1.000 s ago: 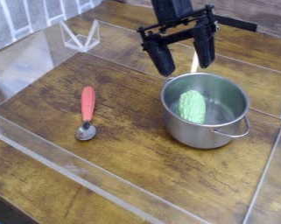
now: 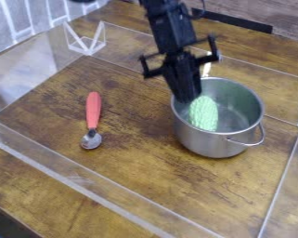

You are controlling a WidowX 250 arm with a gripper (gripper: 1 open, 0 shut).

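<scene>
A steel pot (image 2: 221, 139) with a wire handle stands on the wooden table at the right, holding a pale green ribbed object (image 2: 203, 112). The black gripper (image 2: 181, 85) hangs at the pot's left rim, partly blurred; whether anything is between its fingers is hard to see. A red-handled scoop (image 2: 94, 113) lies on the table to the left, its metal head toward the front.
Clear plastic edges border the wooden table (image 2: 126, 191) on several sides. The front of the table is free. A white wire piece (image 2: 89, 42) stands at the back left.
The gripper came down toward the pot over the past second and has since shifted slightly, its fingers now blurred near the rim. The pot and scoop look unmoved.
</scene>
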